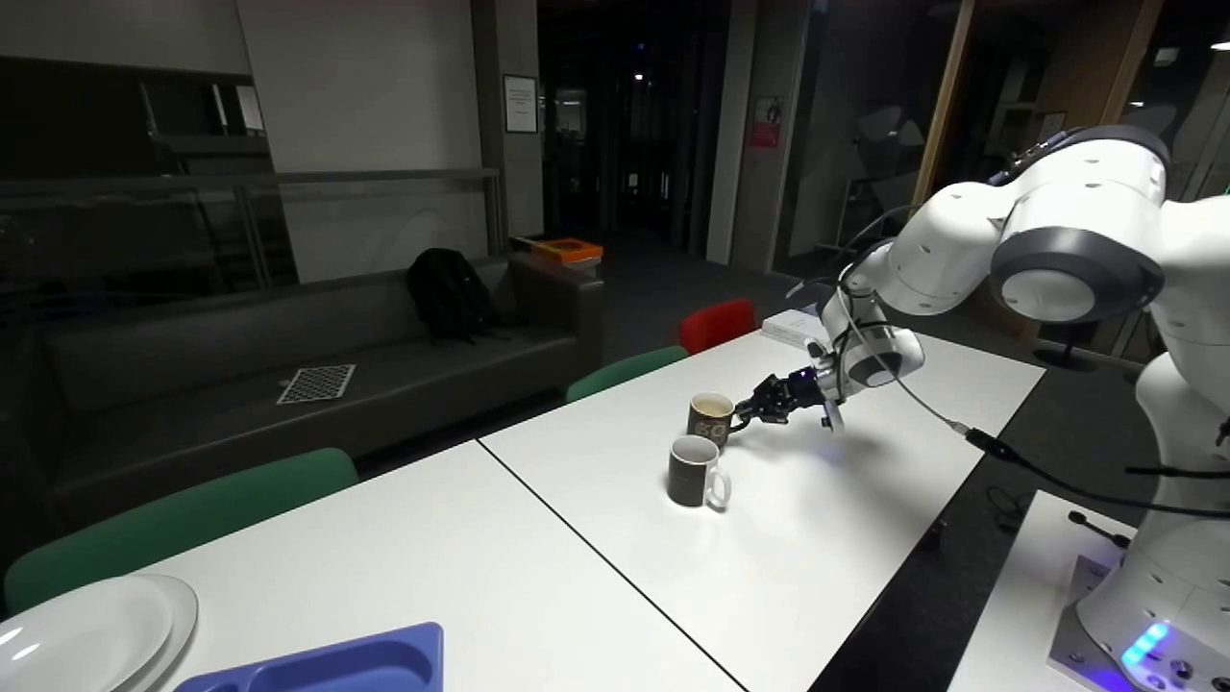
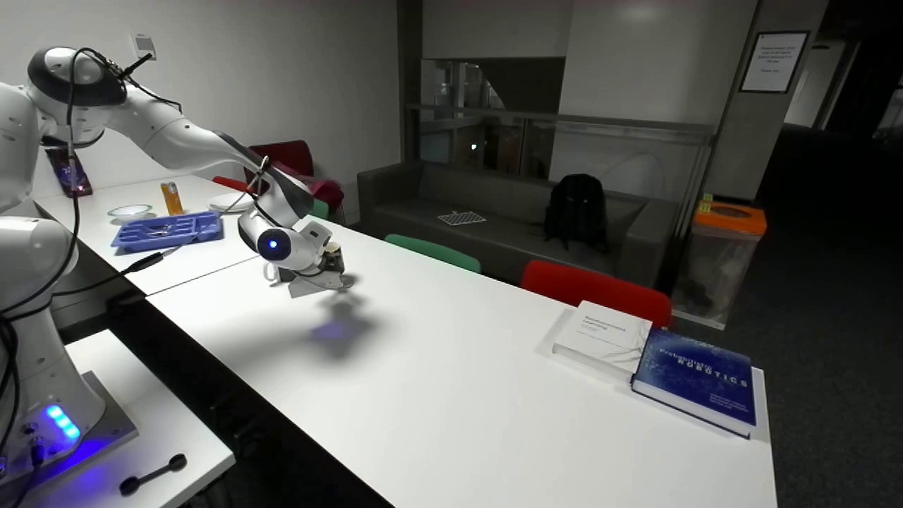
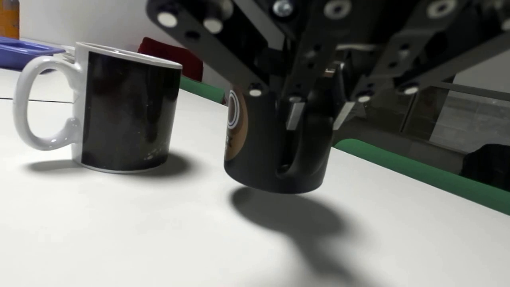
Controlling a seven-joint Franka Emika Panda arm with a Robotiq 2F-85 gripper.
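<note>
A dark mug with a brown design [image 3: 260,160] hangs by its handle from my gripper, which is shut on that handle. Beneath the mug, a shadow set slightly apart from its base shows it just off the table, close to upright. In exterior view 1 the held mug [image 1: 709,431] sits just behind a white mug with a black panel [image 1: 692,475], which stands upright on the table; a narrow gap separates them in the wrist view. My gripper [image 1: 755,407] reaches in from the right there. The arm hides most of both mugs in exterior view 2.
White plates [image 1: 86,634] and a blue tray [image 1: 346,663] occupy the other table section. Two books [image 2: 602,334] lie at the far end. Between them and the arm, the tabletop [image 2: 474,372] is bare. Chairs line the back edge.
</note>
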